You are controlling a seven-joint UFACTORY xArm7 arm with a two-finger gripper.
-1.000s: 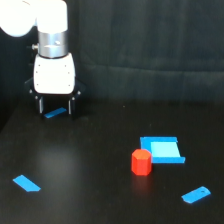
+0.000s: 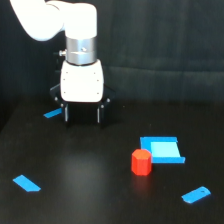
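My gripper point(image 2: 83, 119) hangs below the white arm at the upper left, its two dark fingers spread apart and nothing visible between them. A red block point(image 2: 141, 162), six-sided in outline, stands on the dark table to the right of the gripper and nearer the camera. Just behind that block lies a light blue square point(image 2: 165, 149) edged by a blue border point(image 2: 159, 138). The block's upper part covers the border's left front corner. Gripper and block are well apart.
Blue strips lie flat on the table: one at the front left point(image 2: 26, 184), one at the front right point(image 2: 196, 195), and another at the back left point(image 2: 53, 114) beside the gripper. The dark tabletop point(image 2: 80, 175) is otherwise clear.
The arm and gripper have shifted to the right and slightly lower in view, uncovering the back-left strip. The red block and the bordered square have stayed in place.
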